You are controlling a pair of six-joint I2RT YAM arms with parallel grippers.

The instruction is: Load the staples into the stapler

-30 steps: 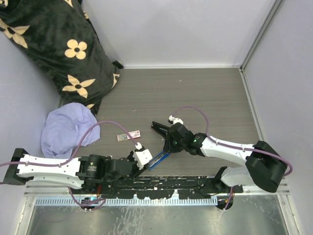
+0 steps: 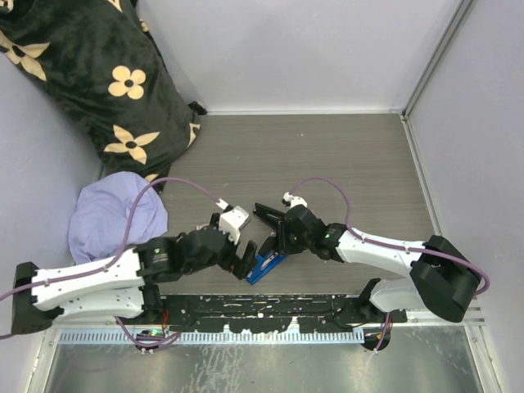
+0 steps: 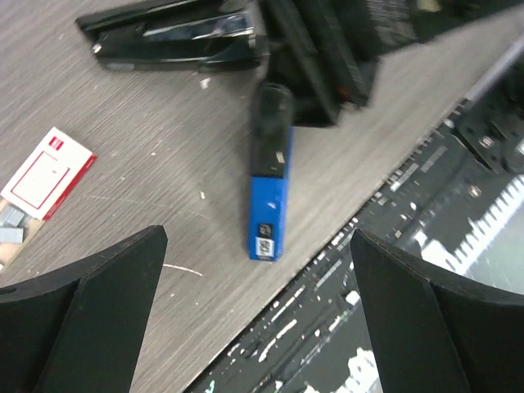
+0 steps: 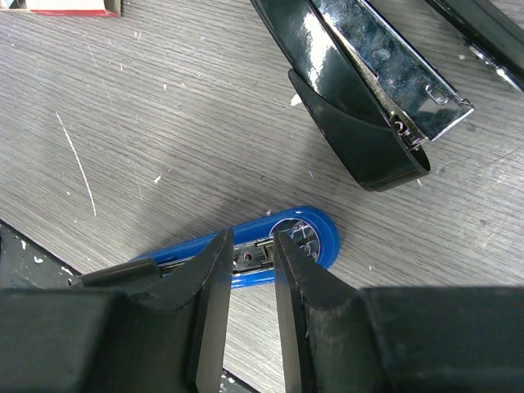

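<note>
A blue mini stapler with a black cap lies on the table, its blue body angled near the front edge. In the right wrist view, its metal rail shows inside the blue rim, and the black cap covers the left end. My right gripper is over it, the fingers a narrow gap apart, nothing visibly clasped. My left gripper stands wide open and empty to the left of the blue stapler. A white and red staple box shows grey staples at one end; in the top view my left gripper mostly covers it.
A larger black stapler lies splayed behind the blue one, near my right fingers. The lavender cloth and the dark flowered cushion crowd the left side. Open table extends across the back and right.
The left gripper has swung up, now covering most of the staple box. The right arm looks still. The black cap has come into view.
</note>
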